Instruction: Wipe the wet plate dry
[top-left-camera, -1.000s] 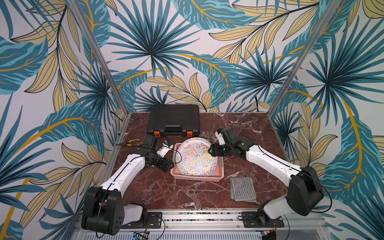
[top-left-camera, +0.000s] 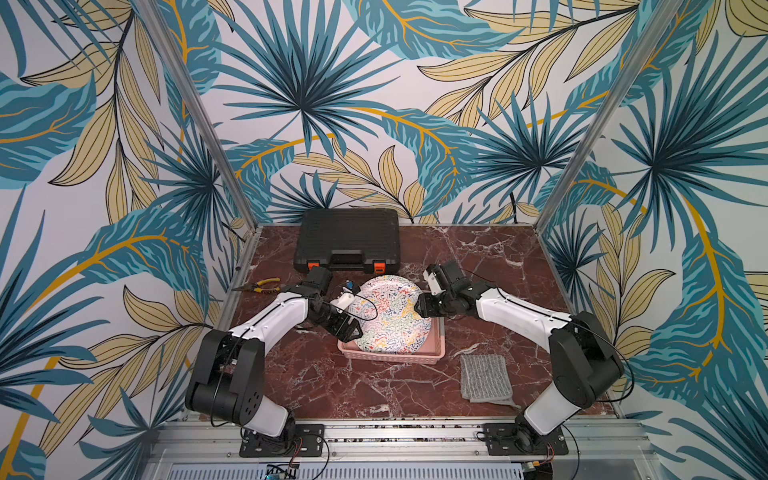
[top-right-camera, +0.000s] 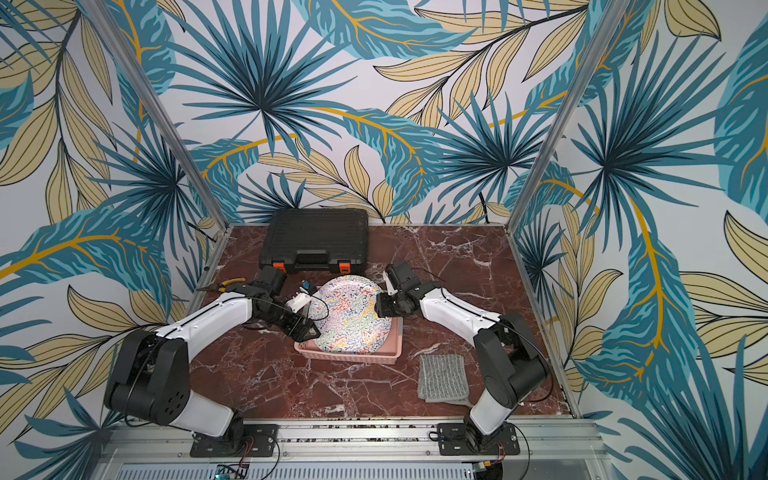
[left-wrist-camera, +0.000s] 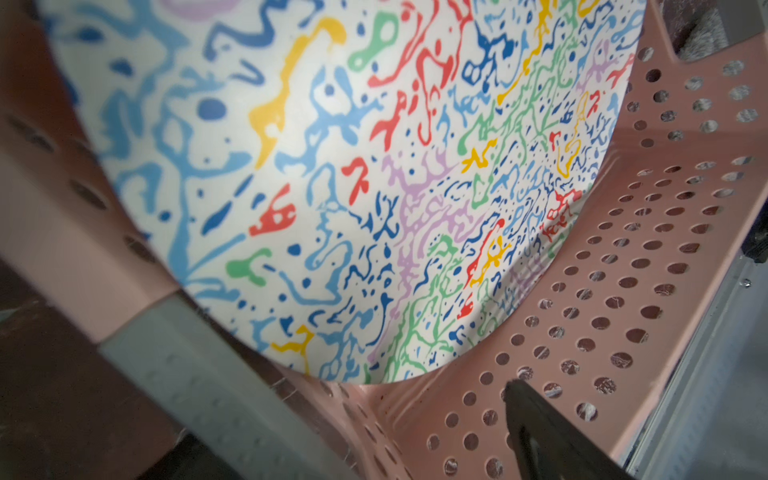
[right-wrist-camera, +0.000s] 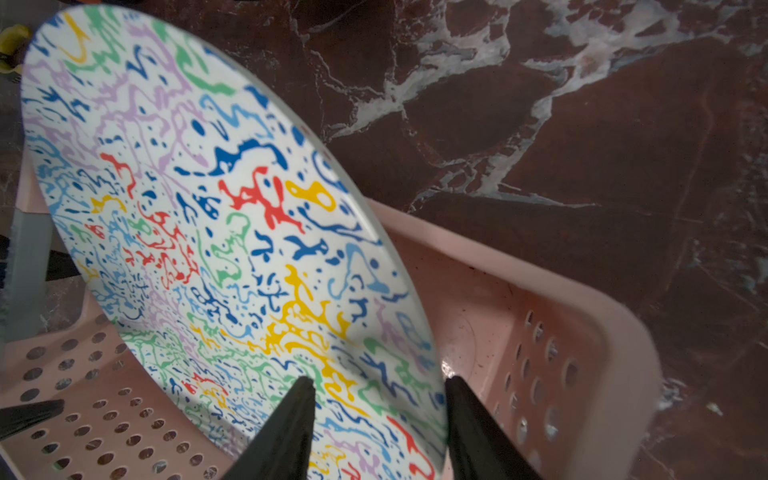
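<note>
The round plate (top-left-camera: 389, 316), white with colourful squiggles, leans tilted in a pink perforated basket (top-left-camera: 400, 358). At its right edge, my right gripper has one finger on each side of the rim, its fingers part open; whether both fingers touch the rim does not show clearly. My left gripper (top-left-camera: 350, 326) is open at the left side of the basket, with one dark finger (left-wrist-camera: 552, 436) over the basket's inside and the plate's edge apart from it. A grey ribbed cloth (top-left-camera: 486, 377) lies flat on the table, to the right of the basket.
Behind the basket stands a black case (top-left-camera: 347, 238) with orange latches. Yellow-handled pliers (top-left-camera: 262, 285) lie at the table's left edge. Bare marble table (top-left-camera: 512, 312) is free around the cloth and along the right side.
Both arms have shifted: the left gripper has come right, over the basket's left edge. The right gripper has moved slightly left onto the plate's rim. Plate and basket have shifted slightly left.
</note>
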